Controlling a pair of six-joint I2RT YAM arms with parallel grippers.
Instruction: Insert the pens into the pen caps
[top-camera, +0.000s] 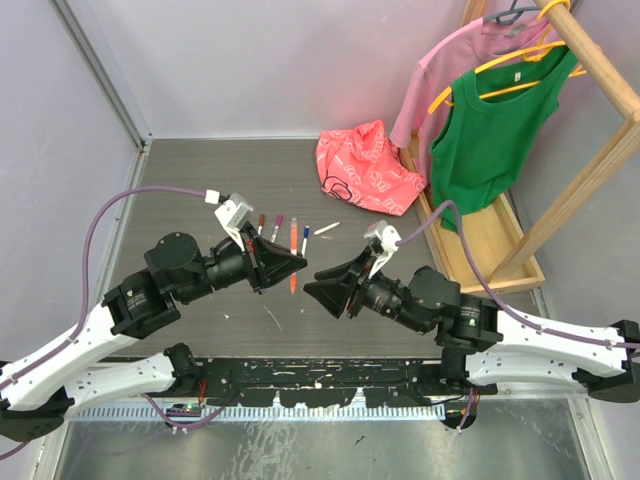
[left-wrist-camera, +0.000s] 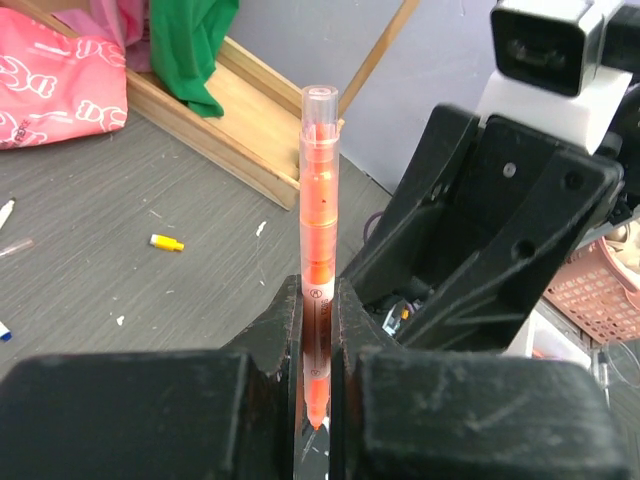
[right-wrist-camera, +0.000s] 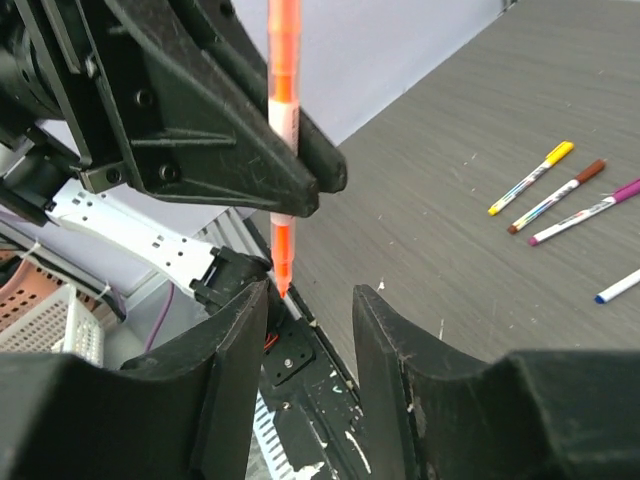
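An upright orange pen with a clear end at the top is held by my left gripper (top-camera: 293, 262), which is shut on it; its pointed tip hangs below the fingertips in the right wrist view (right-wrist-camera: 283, 250). My right gripper (top-camera: 322, 292) stands open just right of it, lower in the top view, the pen's tip showing above its fingers. A yellow pen (right-wrist-camera: 530, 178), a brown pen (right-wrist-camera: 557, 196), a purple pen (right-wrist-camera: 587, 211) and a white pen (right-wrist-camera: 620, 286) lie on the grey floor, with a small yellow cap (left-wrist-camera: 166, 242).
A pink bag (top-camera: 365, 170) lies at the back. A wooden clothes rack (top-camera: 575, 190) with green and pink garments stands at the right. The grey surface (top-camera: 190, 180) is clear at the back left.
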